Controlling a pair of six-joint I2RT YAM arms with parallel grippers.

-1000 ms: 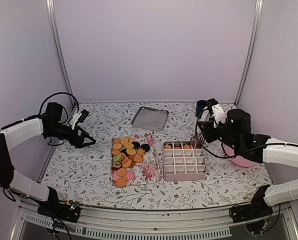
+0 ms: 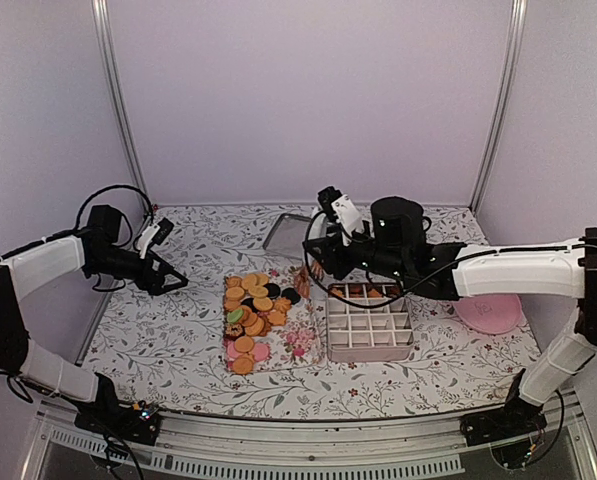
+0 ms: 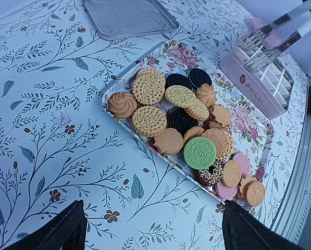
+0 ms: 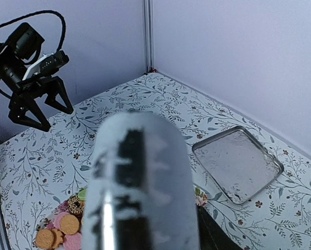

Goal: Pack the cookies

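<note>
Assorted cookies (image 2: 246, 315) lie on a flowered tray (image 3: 244, 125); a green one (image 3: 200, 152) stands out. Right of the tray is a pink divided box (image 2: 370, 353), with orange cookies (image 2: 375, 292) in its back row. My right gripper (image 2: 323, 255) grips metal tongs (image 3: 272, 44), whose tips hang spread above the box in the left wrist view, with no cookie showing between them. In the right wrist view the blurred tongs fill the middle and hide the gripper's fingers. At the left, my left gripper (image 2: 172, 281) stands open and empty, clear of the tray.
An empty grey metal tray (image 4: 237, 164) lies at the back. A pink plate (image 2: 490, 314) sits right of the box, partly under the right arm. The patterned table left of the cookies is free.
My right arm has swung left with the tongs, from the box's back right to near the cookie tray's back right corner. The left arm stays practically still.
</note>
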